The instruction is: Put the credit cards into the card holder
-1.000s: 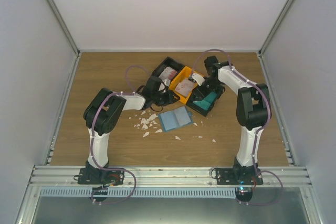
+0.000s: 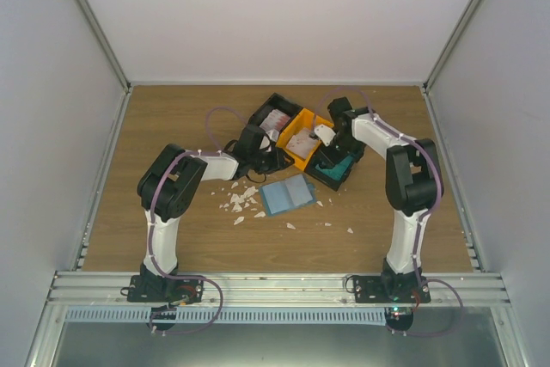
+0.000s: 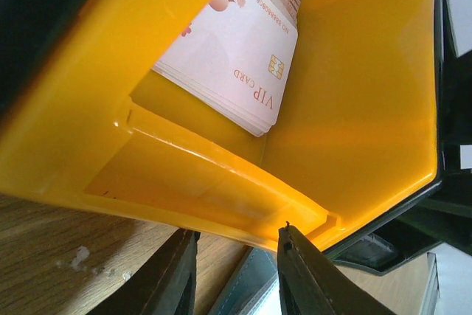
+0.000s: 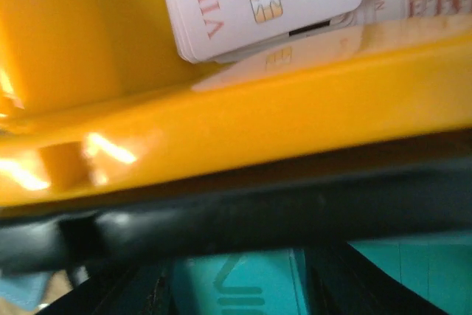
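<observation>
White VIP cards [image 3: 228,57] lie stacked in the yellow box [image 2: 302,121], also seen in both wrist views. Teal cards [image 4: 243,285] lie in the black box beside it, under my right gripper [image 2: 328,159]; its fingers flank a teal card in the right wrist view, grip unclear. My left gripper [image 2: 282,161] is at the yellow box's near edge; its fingers show at the bottom of the left wrist view, and what is between them is unclear. The blue-grey card holder [image 2: 286,195] lies flat on the table below the boxes.
A black box [image 2: 266,105] with pink-white cards stands at the back left. Small pale scraps [image 2: 236,208] are scattered left of and below the holder. The table's left and right sides are clear around the arms.
My right gripper and arm have moved slightly down toward the front, over the teal cards. The left arm has not visibly moved.
</observation>
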